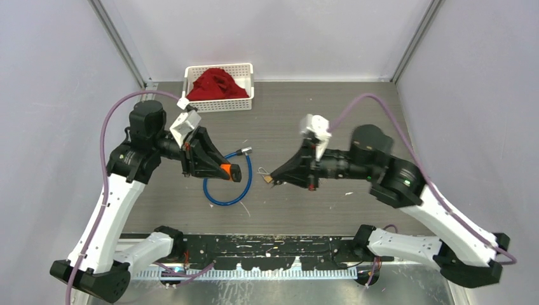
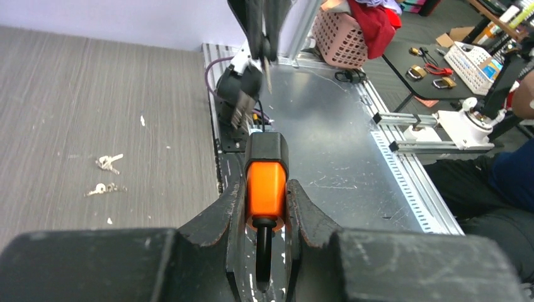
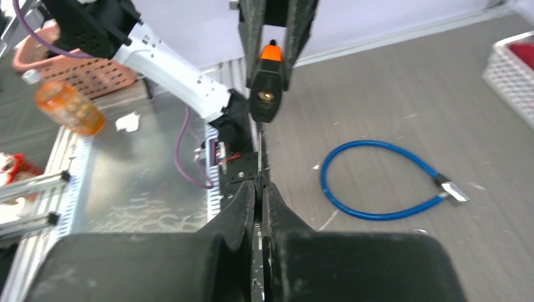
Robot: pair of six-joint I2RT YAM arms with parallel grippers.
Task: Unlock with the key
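My left gripper is closed around an orange and black padlock, its black end pointing toward the right arm. My right gripper is shut on a thin metal key, which points up toward the padlock's end in the right wrist view, apart from it in the top view. Small loose keys lie on the grey table beneath the right gripper's tip. Loose keys lie on the table in the left wrist view. A blue cable lock lies below the left gripper.
A white basket with red cloth stands at the back left. The table is clear at the back right and front. Walls border the workspace on the sides and back.
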